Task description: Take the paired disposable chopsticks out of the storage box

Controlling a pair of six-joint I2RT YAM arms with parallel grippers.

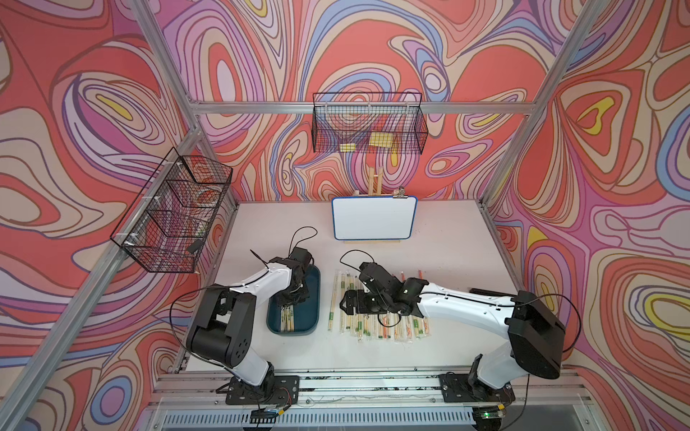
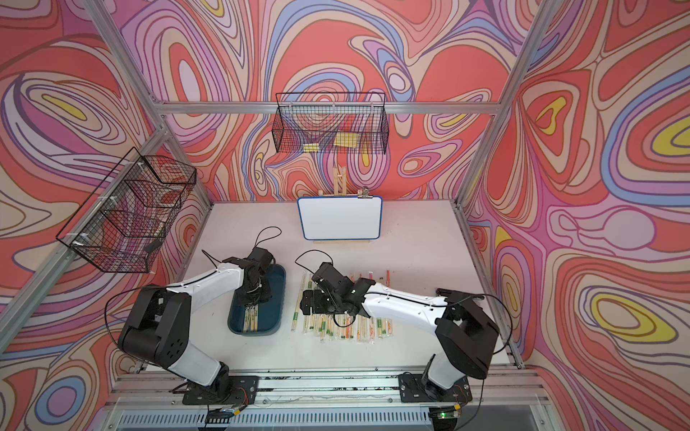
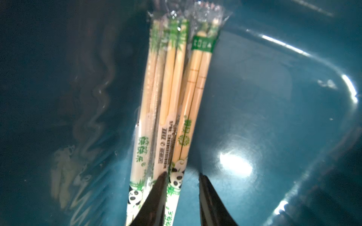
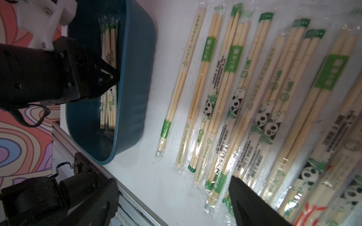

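Note:
Inside the dark teal storage box [image 1: 314,301], several wrapped chopstick pairs [image 3: 150,113] lie side by side. My left gripper is inside the box, its fingers parted over the pairs' lower part. The rightmost pair [image 3: 190,94], with a green band and a panda print, runs partly between the fingertips; one finger [image 3: 156,199] overlaps the packets. No grip on any packet shows. To the right of the box, my right gripper hangs wide open above the table with nothing held.
A row of wrapped chopstick pairs [image 4: 226,90] covers the table right of the box, beneath the right arm. Behind them stands a whiteboard [image 1: 373,217]. Free tabletop [image 1: 452,251] lies at the back right. A wire basket [image 1: 172,215] hangs at the left.

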